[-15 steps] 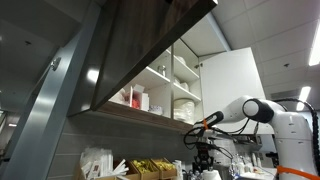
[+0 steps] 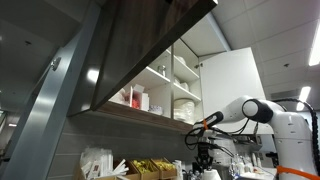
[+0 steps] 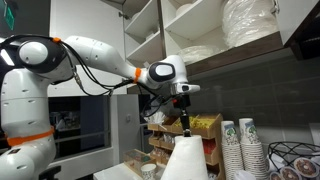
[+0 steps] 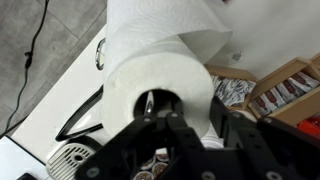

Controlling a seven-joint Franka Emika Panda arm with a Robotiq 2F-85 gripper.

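Note:
A white paper towel roll [image 3: 187, 158] stands upright on the counter with its top end just under my gripper [image 3: 185, 128]. Seen from above in the wrist view, the roll's end [image 4: 160, 88] faces the camera, its dark core hole near the middle and a loose sheet trailing toward the top. My gripper's dark parts cover the lower edge of that view and overlap the near rim of the roll. Whether the fingertips touch the roll, and how far apart they stand, does not show clearly. In exterior view 1 the roll [image 2: 210, 174] is small, below the gripper.
Wooden bins [image 3: 205, 126] of packets stand behind the roll. Stacked paper cups [image 3: 252, 145] are to its right. An open cabinet [image 2: 160, 85] hangs above the counter. A black cable [image 4: 28, 75] lies on the floor.

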